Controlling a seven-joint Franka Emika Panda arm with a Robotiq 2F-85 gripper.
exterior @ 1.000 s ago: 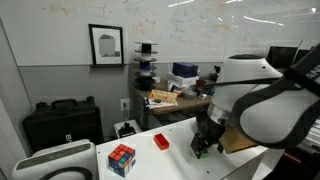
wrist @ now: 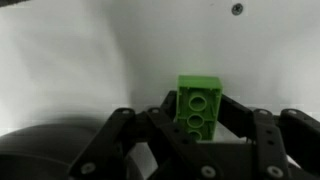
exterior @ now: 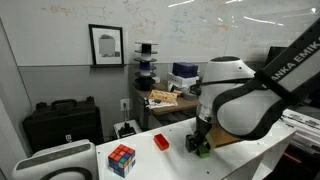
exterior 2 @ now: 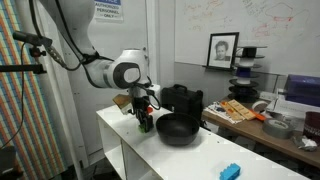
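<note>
A green toy brick [wrist: 197,106] with round studs lies on the white table, its end facing the wrist camera. My gripper is down around it, one finger [wrist: 168,104] close along each side. Whether both fingers press on it does not show clearly. From exterior view 1, the gripper [exterior: 198,146] stands low over the table with a bit of the green brick [exterior: 204,153] visible below it. In exterior view 2 the hand is beside the black pan, and the arm hides most of the brick.
The black pan [exterior 2: 178,128] stands close to the gripper. A red brick [exterior: 161,142] and a multicoloured cube [exterior: 121,160] lie on the table in exterior view 1. A blue brick [exterior 2: 230,172] sits near the front in exterior view 2, with clear white table around it.
Over the last second the arm has come left in exterior view 1, the hand staying low at the green brick. The red brick and the cube have stayed put.
</note>
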